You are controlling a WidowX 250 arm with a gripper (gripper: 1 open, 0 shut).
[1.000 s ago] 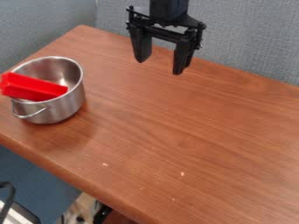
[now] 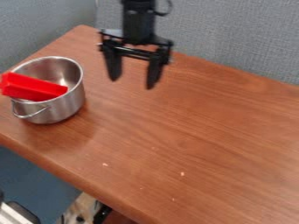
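My black gripper (image 2: 133, 63) hangs over the back-left part of the wooden table, blurred, with its two fingers apart and nothing seen between them. To its left and nearer, a steel pot (image 2: 55, 110) with a side handle stands at the table's left edge. A long red object (image 2: 31, 87) rests in the pot, reaching over its left rim.
The wooden table (image 2: 208, 149) is bare across its middle and right. A grey padded wall (image 2: 243, 42) runs behind it. At the lower left, beyond the table's edge, are a blue surface and some equipment.
The gripper has moved left across the back of the table, toward the pot's side, and is now blurred. The pot and red object are unchanged.
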